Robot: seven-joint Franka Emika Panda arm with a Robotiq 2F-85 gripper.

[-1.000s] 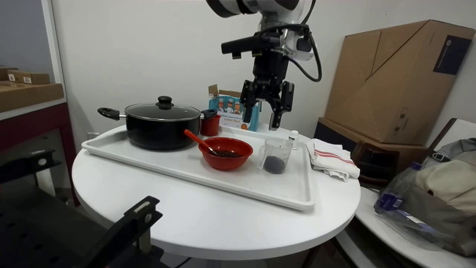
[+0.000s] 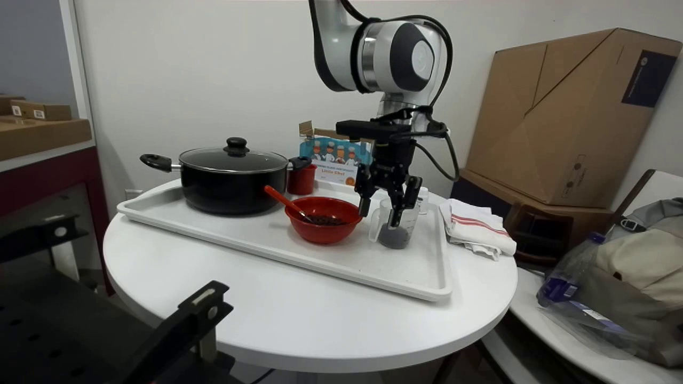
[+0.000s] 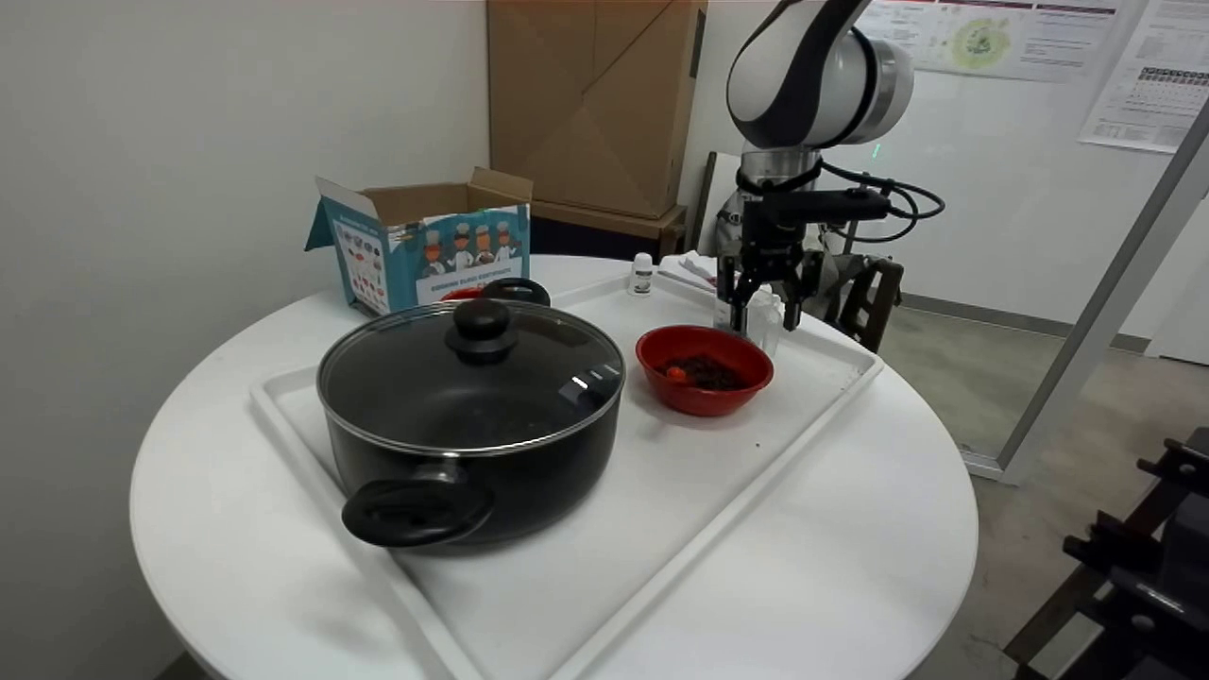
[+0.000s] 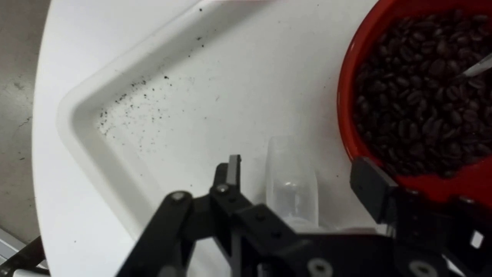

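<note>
A clear measuring cup point(image 2: 395, 238) with dark contents stands upright on the white tray point(image 2: 410, 285), right of a red bowl point(image 2: 323, 233). My gripper point(image 2: 380, 214) has come down over the cup, its fingers spread. In the wrist view the cup's clear handle point(image 4: 293, 189) lies between the two fingers, with space visible on both sides. The right-hand finger is close to the rim of the bowl, and I cannot tell whether they touch. Dark beans point(image 4: 424, 92) fill the bowl, where a red-handled spoon point(image 2: 285, 199) rests. Most of the cup's body is hidden by the gripper in the wrist view.
A lidded black pot point(image 3: 476, 442) takes up the tray's other end. Behind are a red cup point(image 2: 302, 180), a blue box point(image 3: 453, 249) and a small white bottle point(image 3: 641, 276). A folded towel point(image 2: 477, 227) lies beside the tray. Dark crumbs dot one tray corner.
My gripper has dropped from above the tray to the measuring cup, and its fingers stand closer together than before. The cup and bowl have not visibly moved.
</note>
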